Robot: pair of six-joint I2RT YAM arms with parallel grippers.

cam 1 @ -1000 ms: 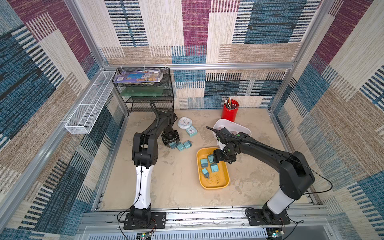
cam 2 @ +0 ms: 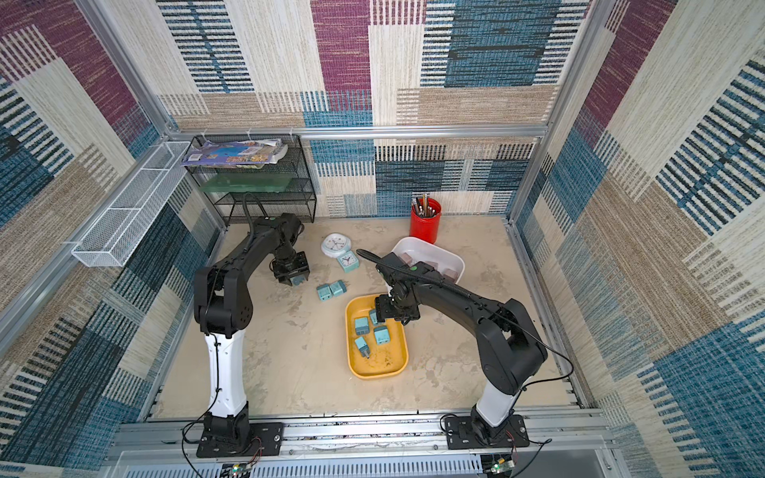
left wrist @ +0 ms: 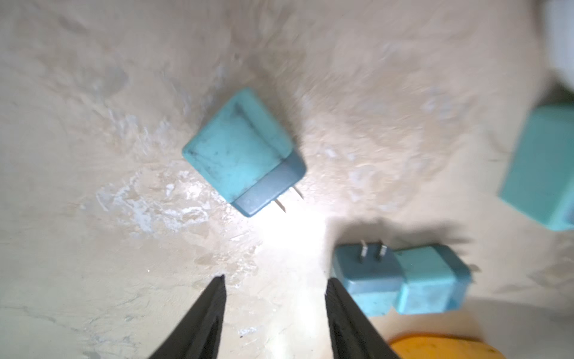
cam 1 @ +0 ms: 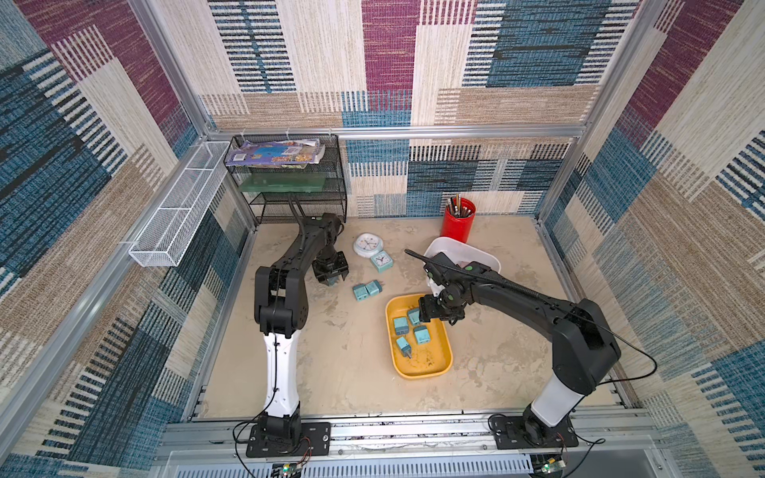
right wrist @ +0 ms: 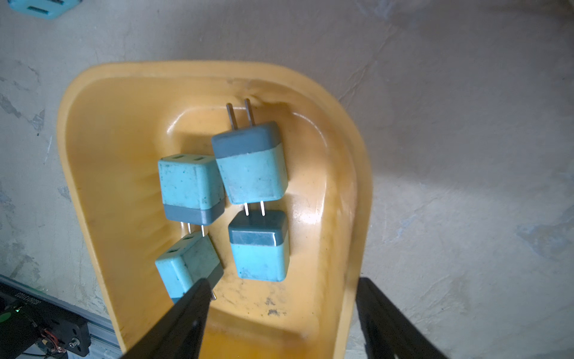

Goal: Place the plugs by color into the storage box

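Observation:
A teal plug (left wrist: 239, 149) lies alone on the table, its two prongs toward the lower right in the left wrist view. My left gripper is open above the table, nothing between its fingers, the plug beyond its tips. Two more teal plugs (left wrist: 427, 278) lie side by side to its right. Several teal plugs rest in the yellow box, among them one with prongs up (right wrist: 251, 167) and one below it (right wrist: 261, 254). My right gripper stands open over the yellow box (right wrist: 352, 239), whose side wall shows between its fingers.
A white tray (cam 1: 490, 261) with brownish items stands behind the right arm, near a red cup of pens (cam 1: 457, 227). A round white clock (cam 1: 368, 243) and a square teal clock (cam 1: 381, 261) sit behind the plug pair. Table space left of the box is clear toward the front.
My left gripper has moved back and left. The lone plug, formerly close beside the pair, now lies farther apart. The yellow box and right gripper have shifted slightly left.

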